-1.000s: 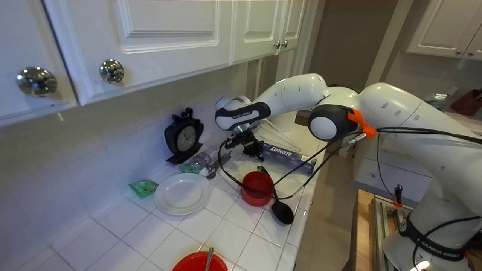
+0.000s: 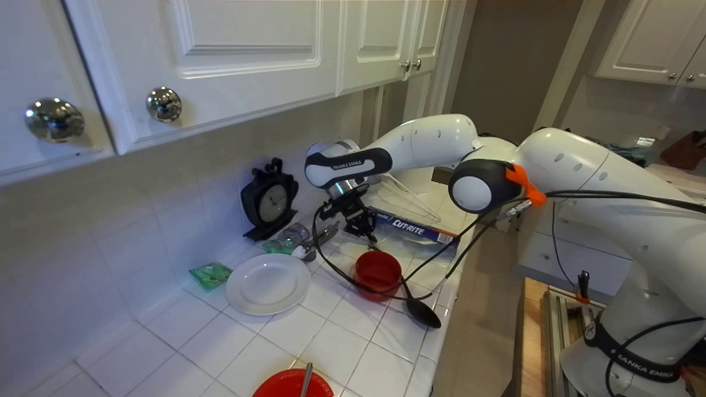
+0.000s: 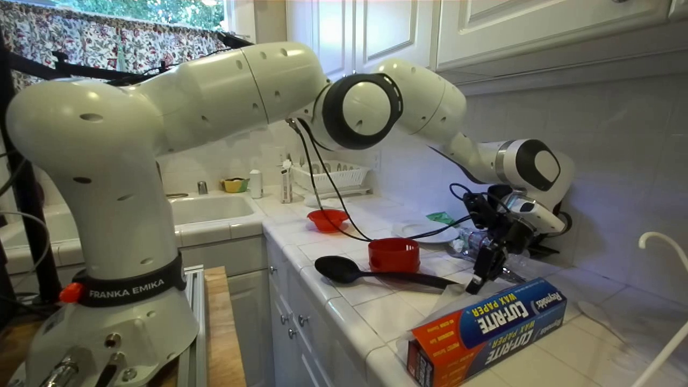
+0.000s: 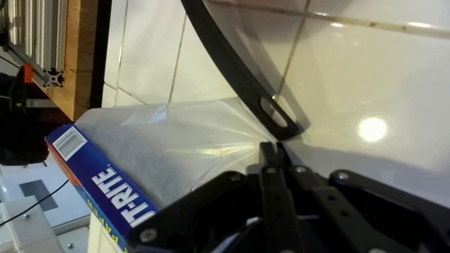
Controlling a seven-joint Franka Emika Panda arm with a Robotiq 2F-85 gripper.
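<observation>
The blue and orange Cut-Rite wax paper box (image 3: 496, 322) lies on the tiled counter. From it a translucent sheet of wax paper (image 4: 185, 139) stretches out, its creases drawn together at my fingertips in the wrist view. My gripper is shut on that sheet's edge, low over the counter. Just beyond the fingertips lies the handle end of a black spoon (image 4: 236, 69); whether they touch I cannot tell. The spoon's bowl (image 2: 423, 312) rests beside a red cup (image 2: 378, 270), near the counter's front edge. In exterior view 1 the red cup partly hides the handle.
A white plate (image 2: 268, 284), a green packet (image 2: 210, 275) and a black clock (image 2: 271, 202) stand along the wall side. A red bowl (image 3: 327, 220) sits farther off. Cabinets (image 2: 258, 53) overhang the counter. My cables cross in front of the red cup.
My gripper has moved left and slightly lower in exterior view 1. The wax paper box has shifted left and turned a little. The spoon's bowl has swung slightly right.
</observation>
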